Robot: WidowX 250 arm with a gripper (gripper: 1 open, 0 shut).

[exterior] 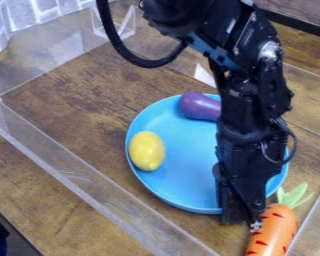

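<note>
My black gripper (246,200) reaches down over the right side of a blue plate (170,182), its tip low by the plate's front-right rim, right beside an orange carrot (271,236) with a green top. Whether it grips anything is hidden by its dark body. On the plate lie a yellow egg-shaped piece (147,150) at the left and a purple eggplant (199,105) at the back.
The plate sits on a wooden table (63,90). Clear plastic edges run along the left and front. The table left of the plate is bare.
</note>
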